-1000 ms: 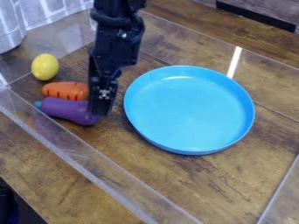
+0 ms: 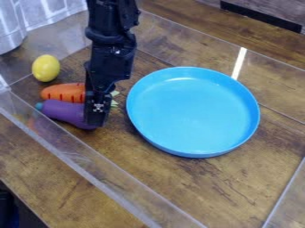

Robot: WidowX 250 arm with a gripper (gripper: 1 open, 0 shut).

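Note:
My black gripper [image 2: 100, 105] reaches down over a purple eggplant [image 2: 63, 110] and an orange carrot [image 2: 64, 91] on the wooden table, its fingertips low beside the eggplant's right part and partly hiding both. The fingers stand open; whether either finger touches the eggplant is hard to tell. A yellow egg-shaped object [image 2: 46, 68] lies behind them at the left.
A large blue plate [image 2: 193, 111] fills the right middle of the table [image 2: 215, 187]. A clear plastic edge runs diagonally at the lower left, and a whitish object stands at the top left corner. The front right is bare.
My gripper has moved down and a little left, closer over the eggplant and carrot. The objects on the table appear unmoved.

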